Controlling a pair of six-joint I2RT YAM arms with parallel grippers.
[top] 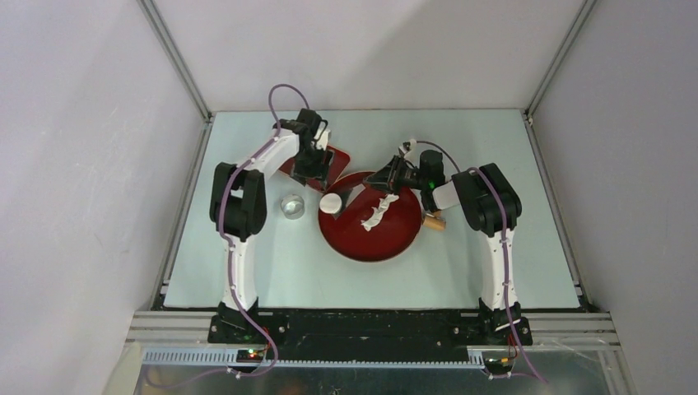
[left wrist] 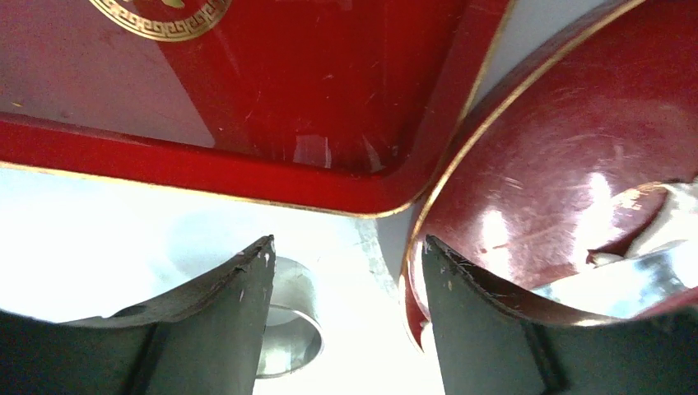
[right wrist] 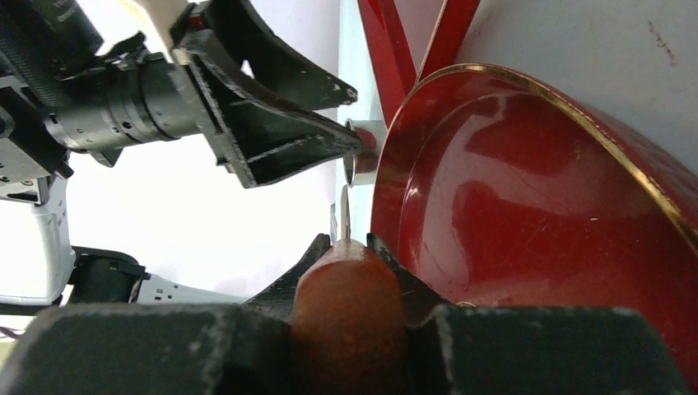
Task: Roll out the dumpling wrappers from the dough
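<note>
A white dough disc [top: 330, 203] rests on a metal scraper at the left side of the round red tray [top: 366, 243], beside a crumpled strip of dough [top: 377, 212]. My right gripper [top: 387, 179] is shut on the scraper's wooden handle [right wrist: 346, 321], above that tray. My left gripper stands open with nothing between its fingers, over the corner where the rectangular red tray [left wrist: 313, 82] meets the round one.
A metal ring or cup [top: 292, 206] stands left of the round tray. A rolling pin [top: 434, 222] lies at its right. The front of the table is clear.
</note>
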